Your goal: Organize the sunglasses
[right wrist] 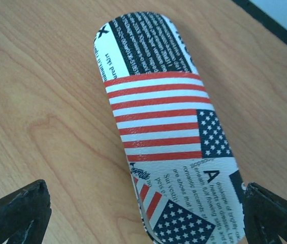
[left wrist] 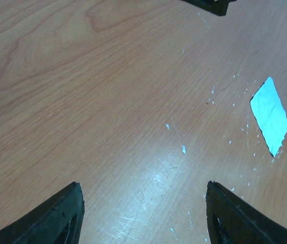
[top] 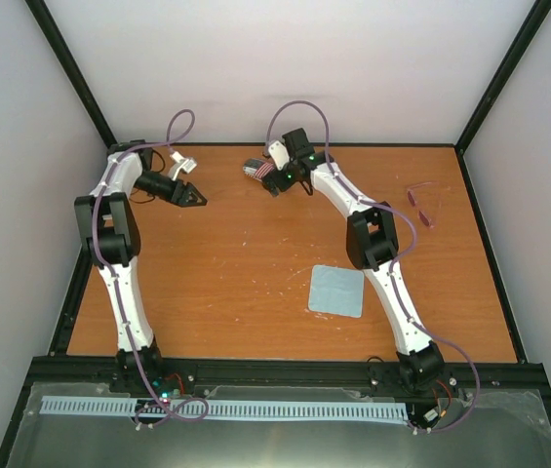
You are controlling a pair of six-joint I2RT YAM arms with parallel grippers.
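Note:
A flag-patterned glasses case point(right wrist: 171, 132) lies on the wooden table at the back middle, its long body between the open fingers of my right gripper, which hovers at its near end. A pair of pink-tinted sunglasses point(top: 424, 217) lies at the right side of the table. A light-blue cloth point(top: 335, 291) lies in the front right-middle. My left gripper is open over bare table at the left, nothing between its fingers.
The table point(top: 207, 283) is bare through the middle and front left. Walls and dark frame edges bound it at the back and sides.

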